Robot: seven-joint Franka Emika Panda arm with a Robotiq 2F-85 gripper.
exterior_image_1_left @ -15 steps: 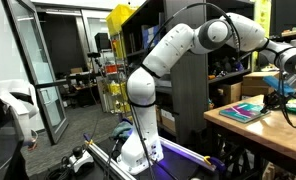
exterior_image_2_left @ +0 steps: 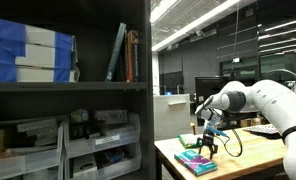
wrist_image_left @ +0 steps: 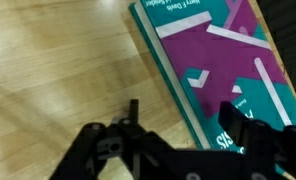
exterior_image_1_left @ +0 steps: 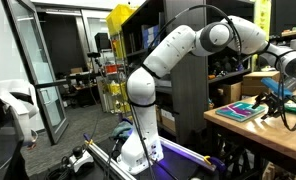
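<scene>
A teal and purple hardcover book (wrist_image_left: 213, 65) lies flat on the wooden table in the wrist view, its pale edge running between my fingers. In exterior view 1 the same book (exterior_image_1_left: 235, 110) is near the table's front left part, and in exterior view 2 the book (exterior_image_2_left: 195, 163) sits by the near left corner. My gripper points down over that edge, its fingers apart. One finger is above bare wood and the other overlaps the cover in view. Whether either touches the book, I cannot tell.
Another green-covered item (exterior_image_2_left: 188, 141) lies farther back on the table. A cardboard box (exterior_image_1_left: 228, 94) stands behind the book. Bare tabletop (wrist_image_left: 58, 80) extends to the left in the wrist view. A tall dark shelf (exterior_image_2_left: 98, 65) fills exterior view 2's left side.
Over the last second my gripper has come down a little closer to the table beside the book. The book appears to lie in the same place.
</scene>
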